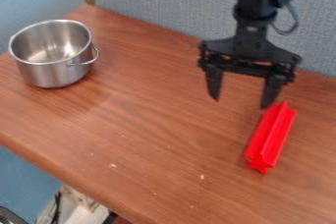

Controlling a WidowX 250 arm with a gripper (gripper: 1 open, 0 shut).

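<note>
My gripper (242, 83) hangs in the upper right over the wooden table, its two fingers spread wide and empty. Below its right finger, a long red object (270, 136) lies on the table, angled toward the front. A steel pot (50, 63) with a wire handle stands at the left.
The wooden table (144, 149) is clear through the middle and front. Grey padded panels back it, and a blue surface shows beyond its left edge, with cables at the lower left.
</note>
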